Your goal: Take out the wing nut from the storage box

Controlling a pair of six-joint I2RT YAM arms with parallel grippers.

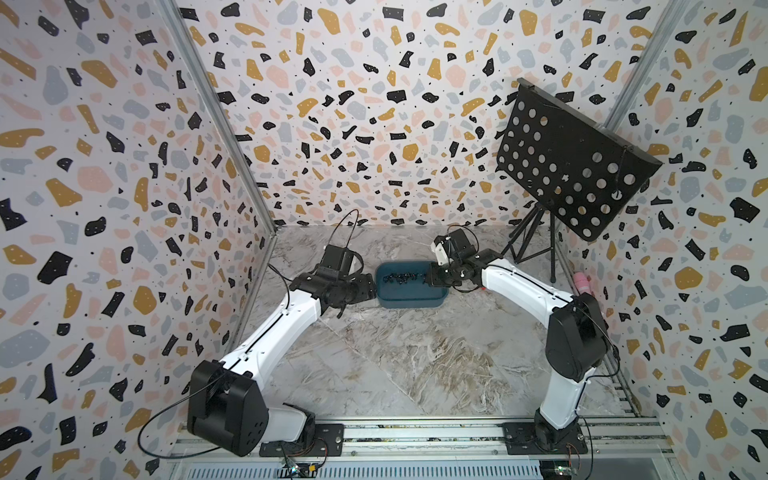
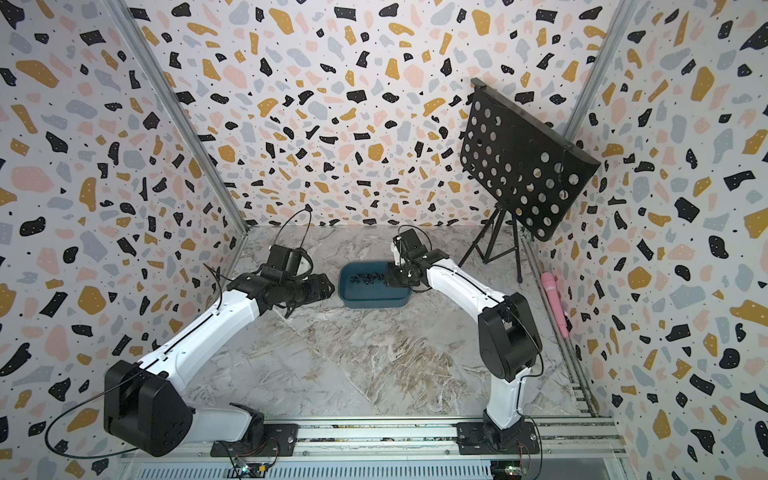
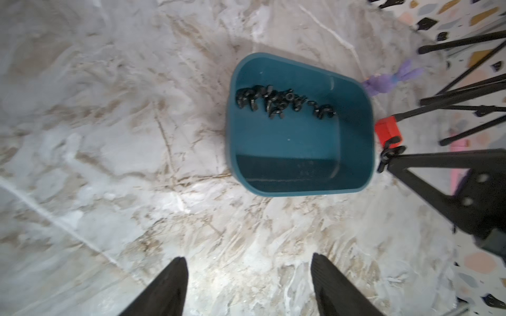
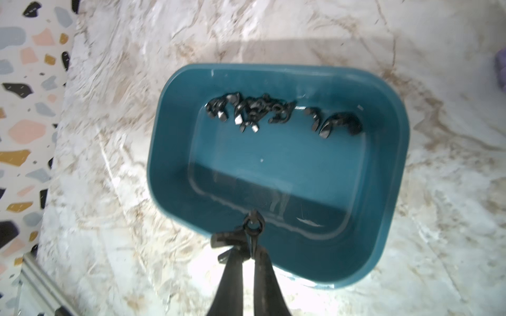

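Note:
A teal storage box (image 4: pixel 295 168) stands on the marble table, with several black wing nuts (image 4: pixel 253 110) clustered along its far wall. In the right wrist view my right gripper is shut on a black wing nut (image 4: pixel 254 223), held by the tips over the box's near edge. The left wrist view shows this held wing nut (image 3: pixel 389 152) just past the box's right side, at the tip of the right fingers (image 3: pixel 421 184). My left gripper has its fingers apart and empty, left of the box.
Beyond the box's right end lie a purple toy (image 3: pixel 382 82) and a red object (image 3: pixel 388 131). A black perforated panel on a tripod (image 1: pixel 572 160) stands at the back right. The table in front of the box (image 1: pixel 424 360) is bare.

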